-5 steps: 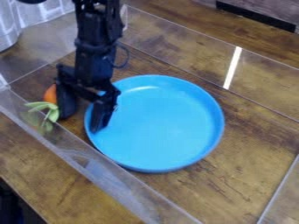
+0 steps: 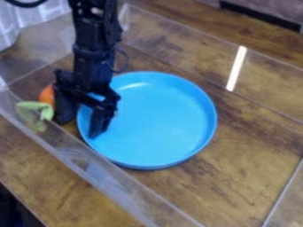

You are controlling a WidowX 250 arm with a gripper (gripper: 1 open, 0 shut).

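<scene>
My black gripper (image 2: 83,102) hangs low at the left rim of a round blue plate (image 2: 151,120), its fingers spread open. Just left of it lie an orange object (image 2: 48,94), partly hidden by the gripper, and a pale green leafy piece (image 2: 35,113), perhaps parts of a toy carrot. I cannot tell whether the fingers touch them.
A clear transparent wall (image 2: 130,194) runs along the near left side. The wooden surface (image 2: 243,133) is bare to the right and behind the plate.
Over the last second the plate has shifted slightly left and up in the view, and the gripper has moved a little left and lower.
</scene>
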